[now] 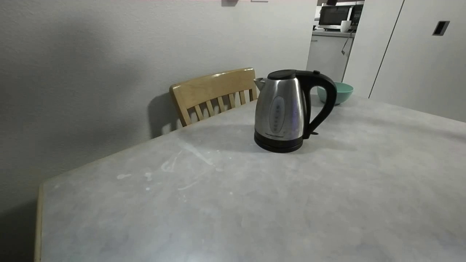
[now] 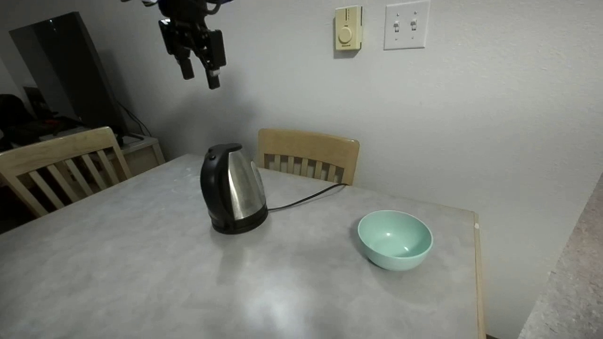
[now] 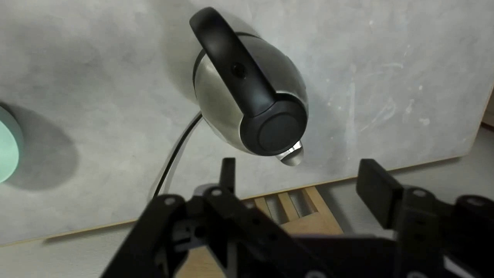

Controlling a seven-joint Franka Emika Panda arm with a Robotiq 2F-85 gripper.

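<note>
A steel kettle (image 1: 279,111) with a black handle, lid and base stands upright on the grey table. Behind it in exterior view 1 is a mint-green bowl (image 2: 394,240), which looks empty in exterior view 2. My gripper (image 2: 200,78) hangs high above the table, well clear of the kettle and the bowl. From the wrist, the kettle (image 3: 252,92) shows from above, lid and spout toward my gripper. Its fingers are apart with nothing between them. Only an edge of the bowl (image 3: 8,146) enters that view at the left.
A black cord (image 2: 308,198) runs from the kettle's base to the table edge. Wooden chairs stand against the table, one (image 2: 308,148) by the wall and another (image 2: 62,164) at the left. The tabletop (image 1: 279,209) in front of the kettle is clear.
</note>
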